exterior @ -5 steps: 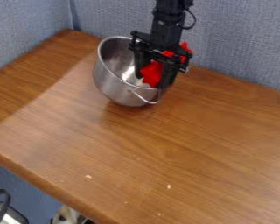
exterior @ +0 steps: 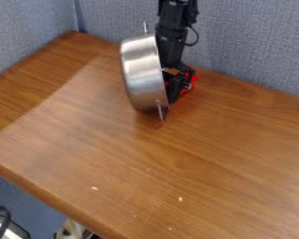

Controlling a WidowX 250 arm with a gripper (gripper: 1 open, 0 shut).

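A steel pot or bowl [exterior: 142, 75] stands tipped on its side near the back wall, its outer bottom and wall toward the camera's left. My black gripper [exterior: 177, 79] is at its right, partly hidden by it. A red object [exterior: 190, 81] shows behind the gripper's fingers. Whether the fingers hold the pot or the red object cannot be seen.
The wooden table [exterior: 164, 177] is clear in front and to the right. Grey padded walls [exterior: 258, 51] stand at the back and left. A cable and metal part sit at the lower left corner.
The pot has tipped up from a slanted position onto its side, hiding its inside, and my gripper has moved slightly with it. The red object is now mostly hidden.
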